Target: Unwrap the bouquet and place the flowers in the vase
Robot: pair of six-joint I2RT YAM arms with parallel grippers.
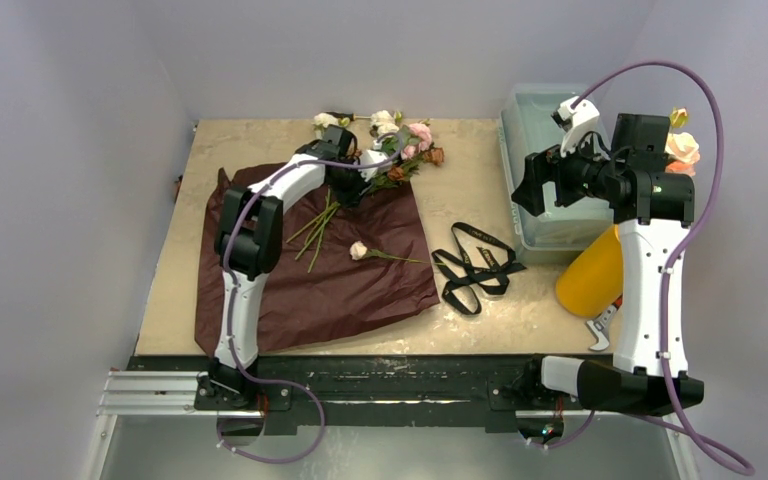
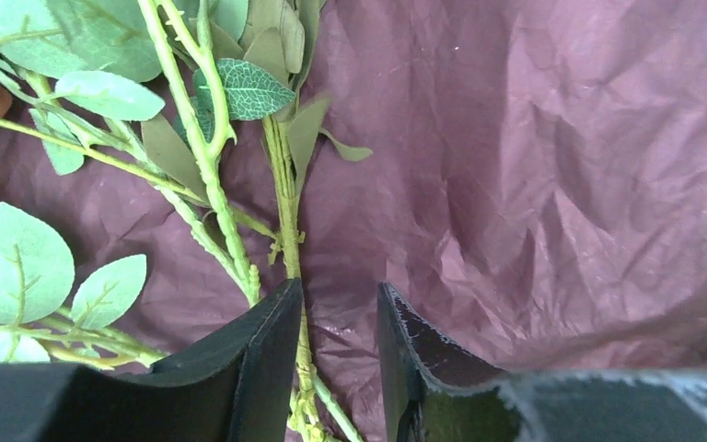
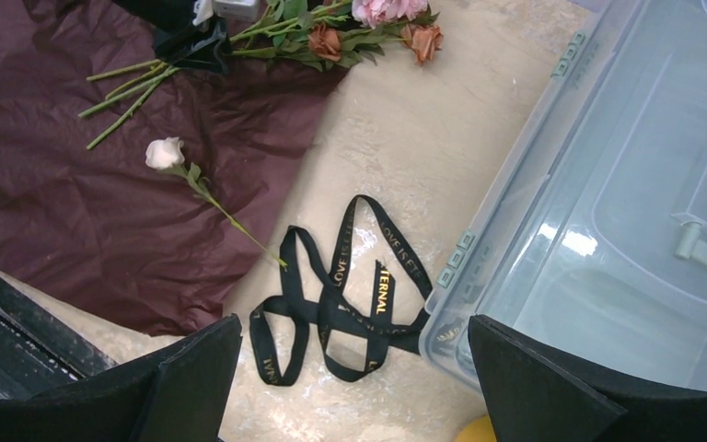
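Observation:
Several flowers lie bunched on dark brown paper (image 1: 290, 300), with green stems (image 1: 312, 238) toward the front and a pink bloom (image 1: 420, 134) at the back. My left gripper (image 1: 348, 196) is low over the bunch, partly open. In the left wrist view a thin stem (image 2: 285, 203) runs into the gap between its fingers, close to the left one; whether they touch cannot be told. A single white rose (image 1: 358, 250) lies apart on the paper. The yellow vase (image 1: 585, 285) is at the right, with peach flowers (image 1: 682, 150) near its top. My right gripper (image 1: 534, 184) hangs open and empty over the clear bin.
The clear plastic bin (image 1: 516, 215) occupies the back right. Black lettered ribbon (image 3: 331, 308) lies loosely between paper and bin, touching the bin's edge. A wrench (image 1: 600, 332) rests by the vase. Bare table (image 1: 465, 170) shows between flowers and bin.

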